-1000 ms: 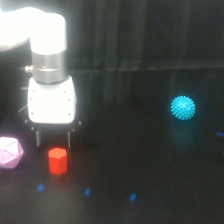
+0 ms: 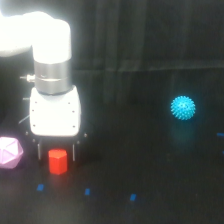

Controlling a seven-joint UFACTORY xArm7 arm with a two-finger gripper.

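Observation:
My white gripper (image 2: 57,150) hangs low on the left, its thin fingers on either side of a red block (image 2: 58,162) at about the height of its top. The fingers look apart; whether they touch the block I cannot tell. A pale pink faceted ball (image 2: 9,152) lies at the left edge, beside the gripper. A spiky cyan ball (image 2: 182,107) rests at the right.
The dark table (image 2: 130,160) is clear in the middle and front, with small blue marks near the block. A dark curtain backs the scene.
The arm and gripper have moved down and slightly right, bringing the fingers around the top of the red block. The block and both balls look unmoved.

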